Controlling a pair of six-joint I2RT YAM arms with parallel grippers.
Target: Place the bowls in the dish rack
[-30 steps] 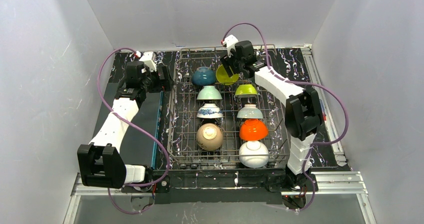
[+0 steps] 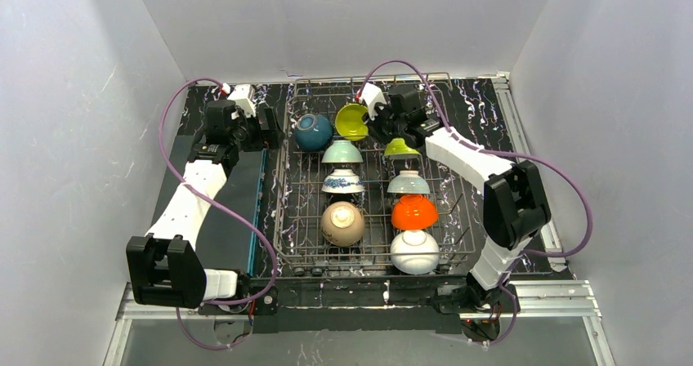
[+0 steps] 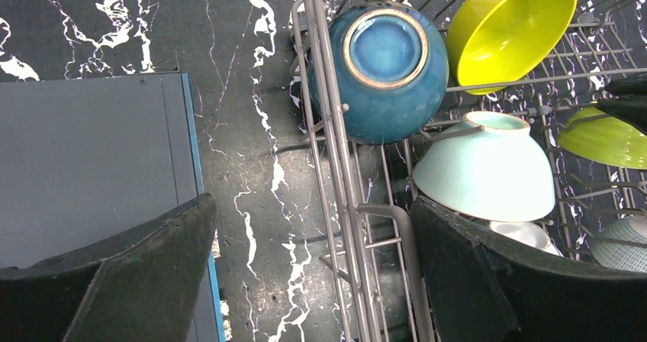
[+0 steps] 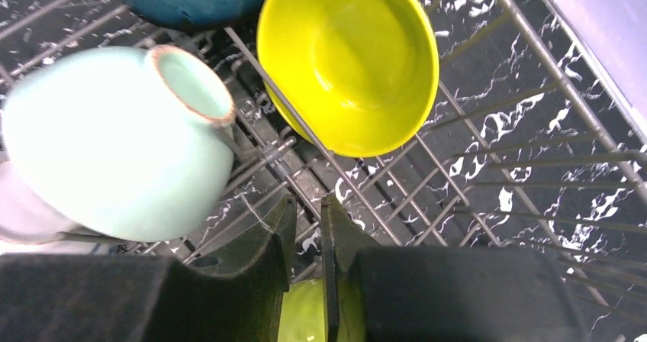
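Several bowls stand in the wire dish rack (image 2: 282,211). At its back, the blue bowl (image 2: 314,132) is tipped with its foot ring showing, and the yellow bowl (image 2: 351,122) beside it shows its inside. A green bowl (image 2: 400,148) sits just below my right gripper. That gripper is shut; its fingertips are apart from the yellow bowl in the right wrist view, and nothing clear shows between them. My left gripper is open over the rack's left edge, empty of any bowl, with rim wires showing between its fingers.
Mint (image 2: 342,152), blue-patterned (image 2: 343,181), tan (image 2: 342,224), grey-white (image 2: 409,182), orange (image 2: 414,212) and white (image 2: 415,252) bowls fill the front rows. A dark flat panel (image 3: 91,159) lies left of the rack. Upright wires line the rack's back right.
The yellow and blue bowls have shifted left, and the blue one has tipped to show its foot. My right gripper has come toward the front and shut. The left arm has stayed still.
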